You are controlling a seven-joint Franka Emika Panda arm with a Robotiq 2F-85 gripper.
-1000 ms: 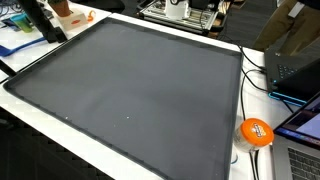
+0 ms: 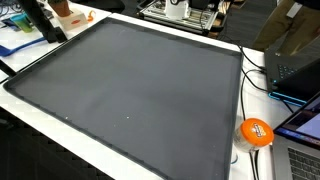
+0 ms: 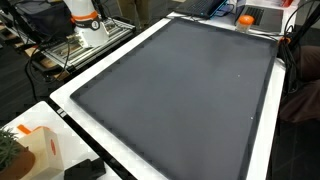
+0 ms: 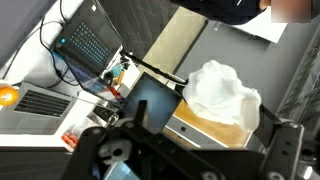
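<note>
My gripper shows along the bottom of the wrist view, its dark fingers wide apart, so it stands open. A crumpled white cloth-like piece [image 4: 218, 92] appears in front of and between the fingers; whether it touches them I cannot tell. Neither exterior view shows the gripper; only the robot's white base [image 3: 87, 25] is seen, at upper left in exterior view 2. The dark grey board [image 2: 130, 85] with a dark grey border lies empty on the white table.
An orange-topped container [image 2: 254, 134] stands at the board's right edge, beside cables and laptops [image 2: 297, 160]. At the near left in exterior view 2 are a potted plant [image 3: 12, 153] and a beige box [image 3: 40, 150]. The board's surface is free.
</note>
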